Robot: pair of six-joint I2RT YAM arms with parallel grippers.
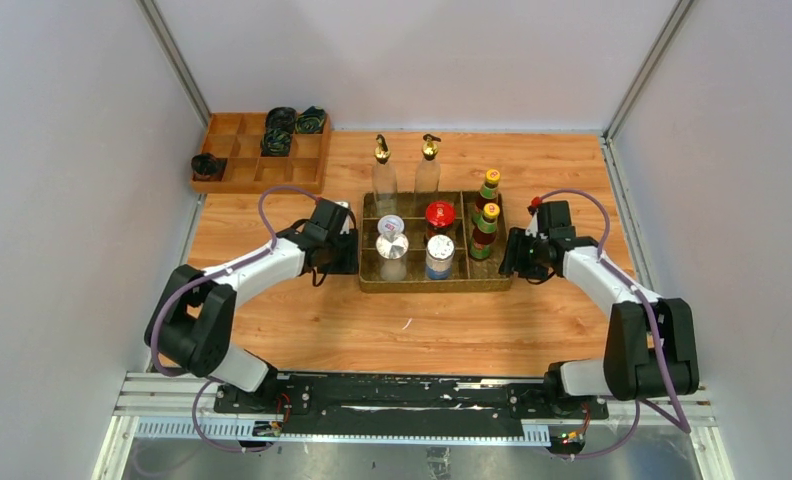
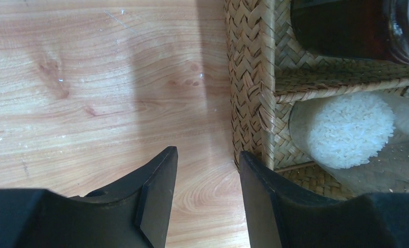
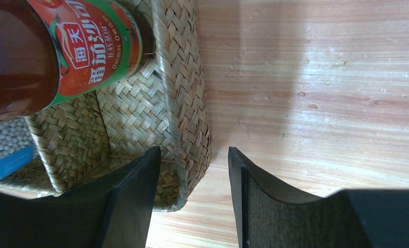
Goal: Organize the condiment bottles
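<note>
A woven basket (image 1: pixel 404 286) with compartments stands mid-table, full of condiment bottles. Two gold-topped bottles (image 1: pixel 384 185) (image 1: pixel 427 180) rise at its back. In front are clear jars (image 1: pixel 392 262), a red-lidded jar (image 1: pixel 439 215) and a white-lidded jar (image 1: pixel 439 260). Two yellow-capped sauce bottles (image 1: pixel 485 238) (image 1: pixel 486 192) fill the right column. My left gripper is open at the basket's left wall, its right finger overlapping the wall's corner. Open as well, my right gripper has the right wall's front corner between its fingers in view; whether it touches is unclear.
A wooden divided tray (image 1: pixel 237 186) with dark wrapped items (image 1: pixel 277 142) sits at the back left. Bare tabletop (image 1: pixel 412 335) lies in front of the basket and to both sides beyond the arms.
</note>
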